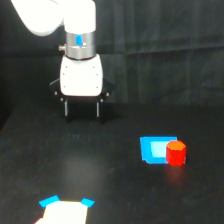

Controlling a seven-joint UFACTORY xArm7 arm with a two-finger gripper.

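Observation:
My white arm reaches down from the top left, and its gripper (pixel 83 111) hangs above the dark table with its two thin fingers (pixel 99 110) spread apart. Nothing shows between them. Far off to the right and nearer the camera, a red block (pixel 176 153) stands at the right edge of a blue-bordered square (pixel 147 142) with a pale middle. Whether the block rests on the square or just in front of it, I cannot tell.
At the bottom left, a pale object (pixel 64 212) with blue corner pieces (pixel 88 202) is cut off by the frame. The dark table (pixel 100 160) between it and the square is bare. A dark curtain (pixel 150 50) hangs behind.

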